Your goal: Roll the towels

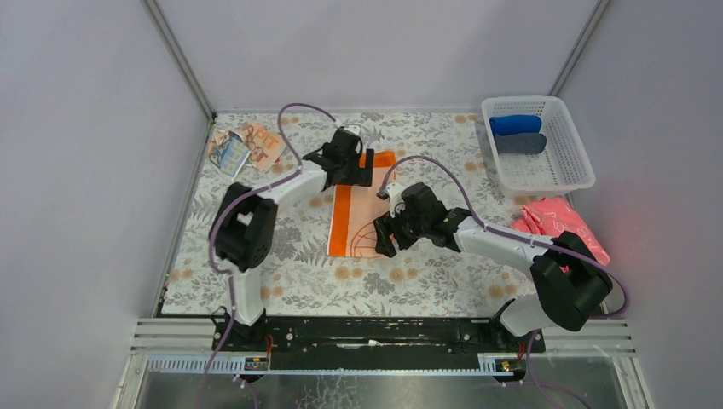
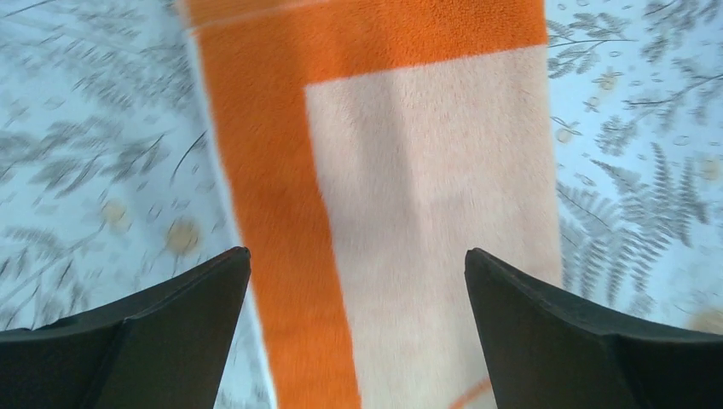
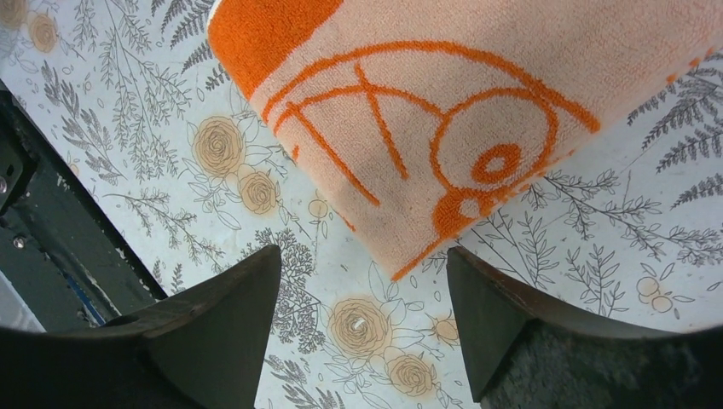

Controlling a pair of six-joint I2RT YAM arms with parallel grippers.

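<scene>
An orange and peach towel lies flat and upright-oriented in the middle of the table. My left gripper is over its back end; in the left wrist view the open fingers hang above the towel, which is blurred there. My right gripper is over the towel's front right corner; in the right wrist view that corner, with orange line drawing, lies between and beyond the parted fingers, not gripped.
A white basket with blue and grey rolls stands back right. A red cloth pile lies at the right edge, two printed pieces at the back left. The front table is mostly clear.
</scene>
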